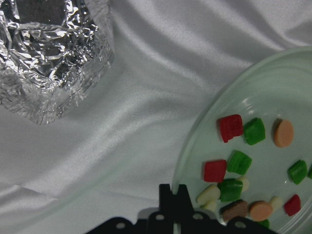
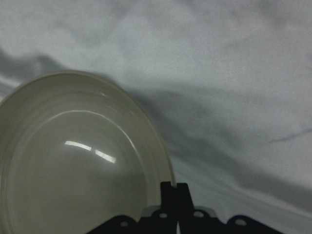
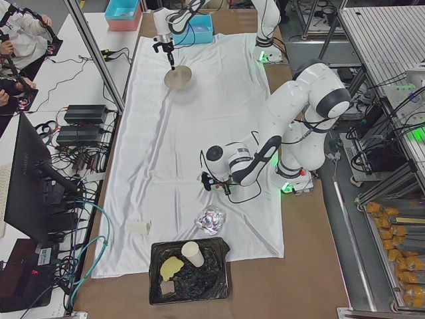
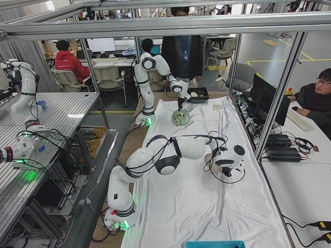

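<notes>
A green plate [image 4: 181, 119] holds several red, green, tan and cream pieces. My left gripper is closed on its left rim in the left wrist view; the arm hides most of the plate in the camera left view. At the far end of the cloth an empty beige plate [image 3: 178, 81] is held up above it. My right gripper is closed on that plate's rim in the right wrist view.
A crumpled foil item [image 3: 210, 220] and a pale block [image 3: 138, 226] lie near a black bin [image 3: 222, 272] with a cup inside. A blue container [image 3: 202, 29] stands at the far end. The middle of the cloth [image 3: 179, 133] is clear.
</notes>
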